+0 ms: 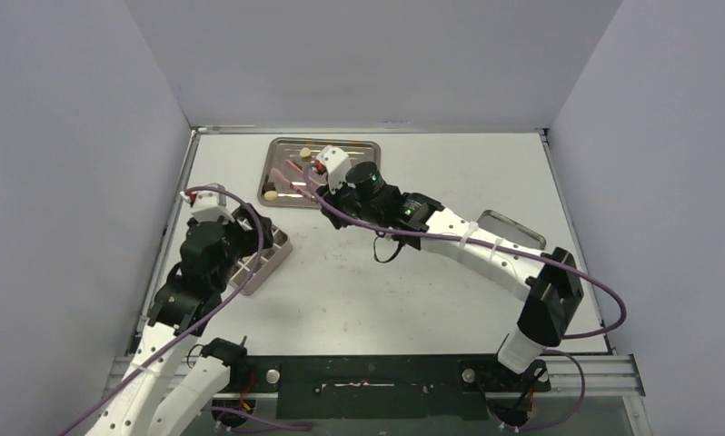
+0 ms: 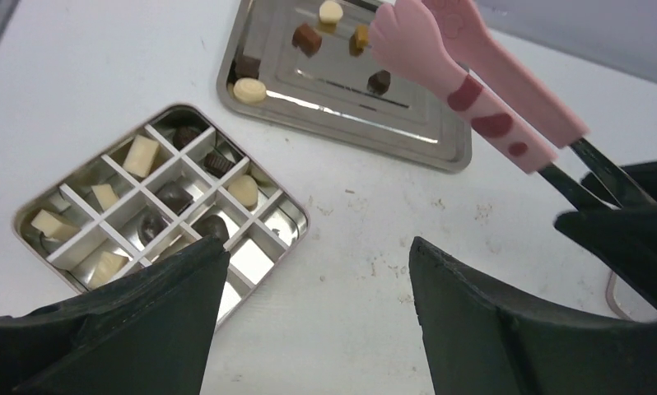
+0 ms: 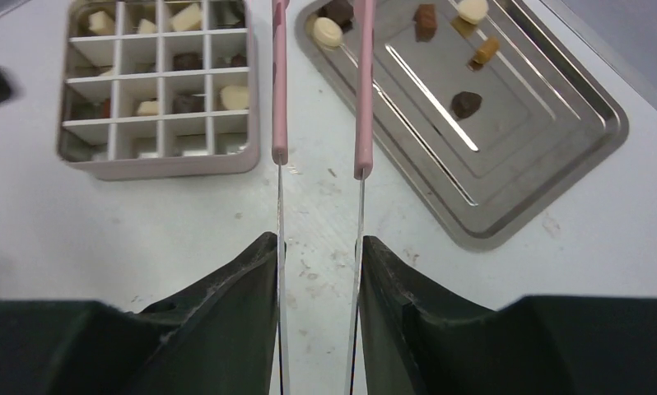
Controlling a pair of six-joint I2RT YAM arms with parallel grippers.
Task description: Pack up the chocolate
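Observation:
A compartment box [image 2: 58,230] [image 3: 177,164] holds white, pale and dark chocolates. A grey metal tray [image 2: 424,144] [image 3: 506,189] at the back holds several pieces, including a cream round [image 3: 327,31] and a dark piece [image 3: 466,104]. My left gripper is above and beside the box, part open, with nothing seen between its fingers. My right gripper holds the handles of pink paw-tipped tongs [image 2: 498,123] between its fingers; the tongs' arms stand apart over the gap between box and tray, reaching toward the tray, with no chocolate seen in them.
An empty grey tray [image 1: 511,238] lies at the right under the right arm. The middle front of the white table [image 1: 368,309] is clear. Walls enclose the back and sides.

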